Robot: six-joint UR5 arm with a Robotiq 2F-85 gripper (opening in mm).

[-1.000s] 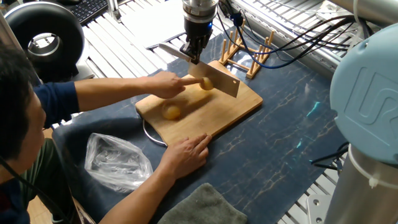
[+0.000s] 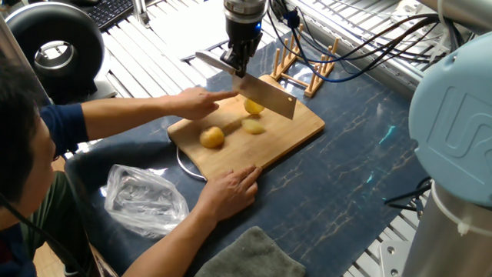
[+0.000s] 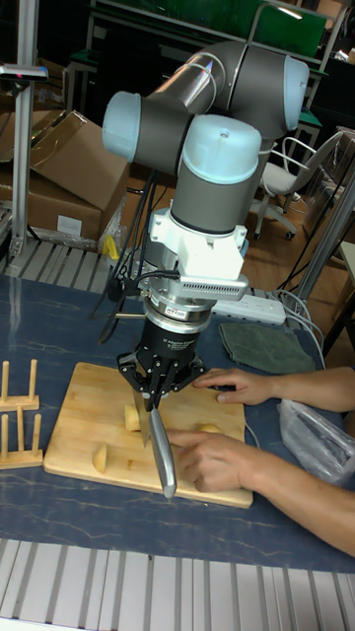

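My gripper (image 2: 240, 71) is shut on the cleaver (image 2: 267, 97), holding it above the wooden cutting board (image 2: 288, 129). The wide blade points to the right in exterior view 1, its handle to the upper left. Near the blade's lower edge is a yellow potato piece (image 2: 253, 108), partly hidden by the blade. A cut piece (image 2: 252, 126) lies flat just in front of it. Farther left on the board sits a rounder potato (image 2: 212, 137). In exterior view 3 the cleaver (image 3: 161, 453) is seen nearly end-on, with a potato piece (image 3: 100, 457) to its left.
A person's hand (image 2: 192, 103) reaches over the board close to the cleaver; the other hand (image 2: 231, 190) rests at the board's near edge. A wooden rack (image 2: 311, 77) stands behind. A plastic bag (image 2: 144, 201) and grey towel (image 2: 252, 258) lie in front. The table is clear to the right.
The person's finger has drawn back left from the potato at the blade. One potato piece has come away from the other and tipped flat onto the board. Gripper and cleaver look still.
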